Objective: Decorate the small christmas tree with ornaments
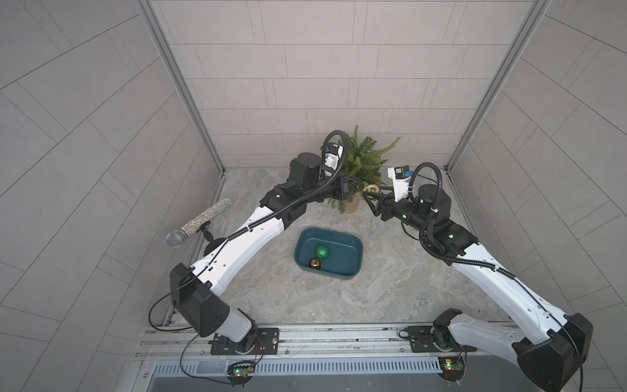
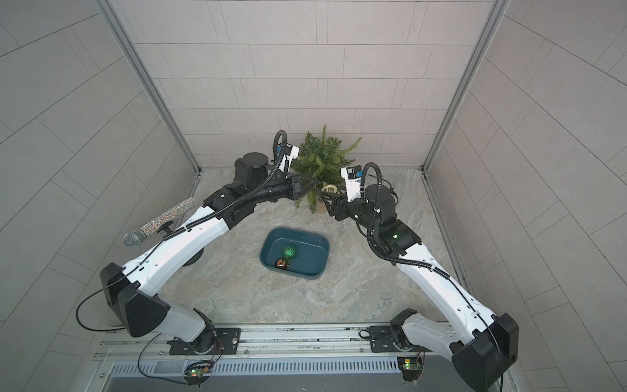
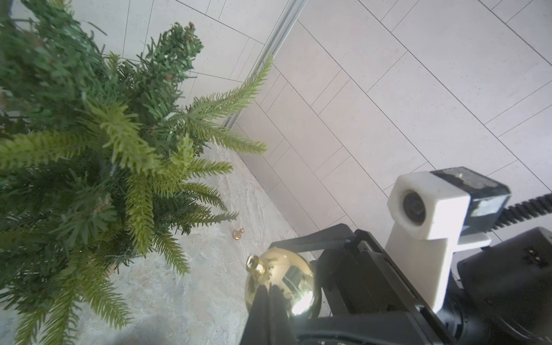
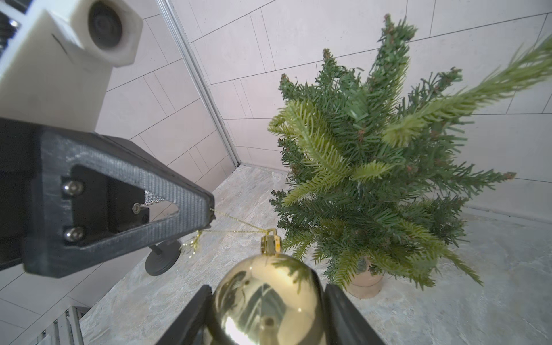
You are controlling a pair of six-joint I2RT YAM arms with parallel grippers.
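Observation:
A small green tree in a pot stands at the back of the table. My right gripper holds a gold ball ornament between its fingers, in front of the tree. The ornament's thin gold loop runs up to the fingertip of my left gripper, which is shut, close above the ball and beside the branches. In the left wrist view the ball sits just behind the left fingertips.
A teal tray with a green ball and a small copper ball sits at front centre. A glittery microphone on a stand is at the left. The table right of the tray is partly hidden under my right arm.

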